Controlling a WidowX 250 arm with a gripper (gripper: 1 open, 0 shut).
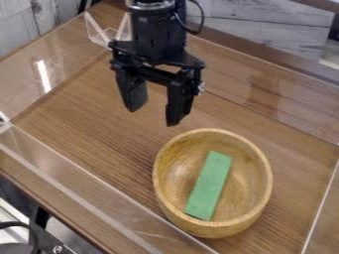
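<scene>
My black gripper [155, 102] hangs in the upper middle of the camera view, its two fingers spread apart with nothing seen between them. Below and to the right of it, a round wooden bowl [175, 186] rests on the wooden surface. A flat green block [209, 186] lies inside the bowl, slightly tilted.
The wooden surface [79, 139] is clear to the left of the gripper. A light, unclear object stands at the top left behind the arm. Black cable shows at the bottom left edge.
</scene>
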